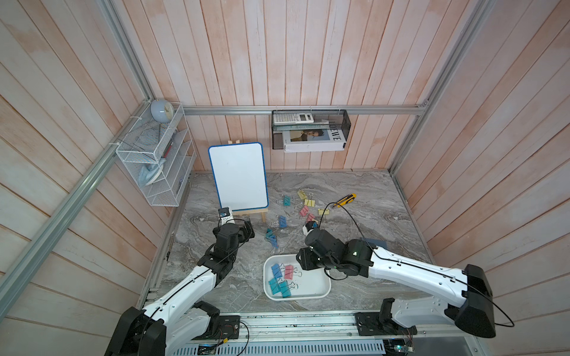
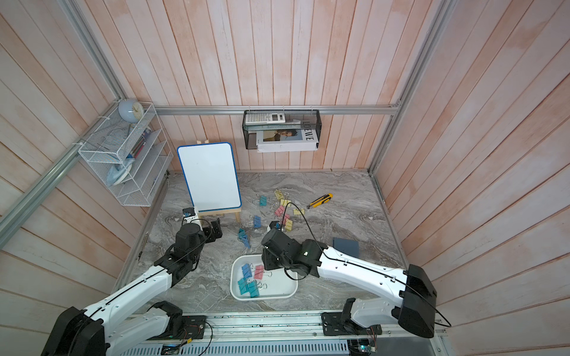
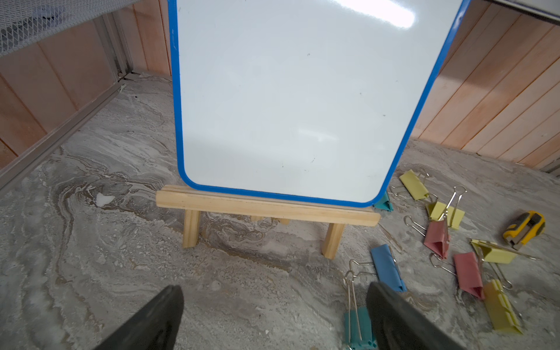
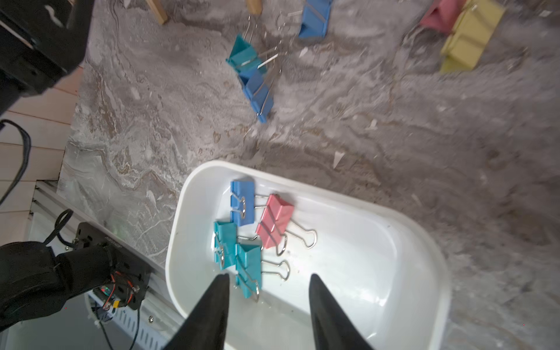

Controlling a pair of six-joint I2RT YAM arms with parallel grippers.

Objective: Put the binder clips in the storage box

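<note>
The white storage box (image 4: 344,250) sits at the front centre, holding blue (image 4: 242,204), teal (image 4: 249,268) and pink (image 4: 274,218) binder clips. My right gripper hangs open above it, nothing between its fingers. My left gripper is open and empty, facing the whiteboard. Other clips lie loose on the table: a teal one overlapped by a blue one in the right wrist view, another blue, pink and yellow ones toward the centre and back.
A whiteboard (image 1: 237,175) on a wooden stand occupies the back left. A yellow utility knife (image 2: 319,200) lies right of the clips, with a dark blue square (image 2: 345,246) nearer the front. A wire shelf (image 1: 154,154) hangs on the left wall. The left front table is fairly clear.
</note>
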